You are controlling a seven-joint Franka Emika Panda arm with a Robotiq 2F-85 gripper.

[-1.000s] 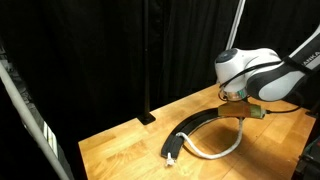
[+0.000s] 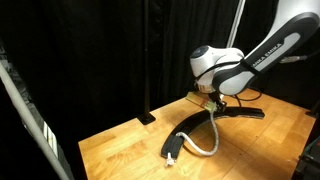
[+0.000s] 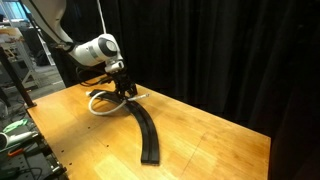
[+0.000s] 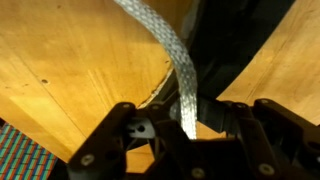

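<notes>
A white rope (image 2: 205,153) runs in a loose loop from the near end of a curved black strip (image 2: 178,139) up to my gripper (image 2: 213,106). In the wrist view the braided rope (image 4: 172,42) comes down from the top and passes between the dark fingers, which are shut on it. My gripper (image 3: 128,93) is low over the middle of the strip (image 3: 147,137) in exterior view 2. Beneath the fingers, part of the strip (image 4: 222,45) is visible. Whether the held rope touches the strip cannot be told.
The wooden table (image 3: 210,135) is bare on the side away from the arm. Black curtains (image 2: 80,70) stand behind it. A patterned cloth (image 4: 22,155) shows at the lower left of the wrist view.
In exterior view 1 my gripper has moved left, from the right part of the strip toward its middle, drawing the rope's loop in narrower. The rope's far end by the strip has stayed put.
</notes>
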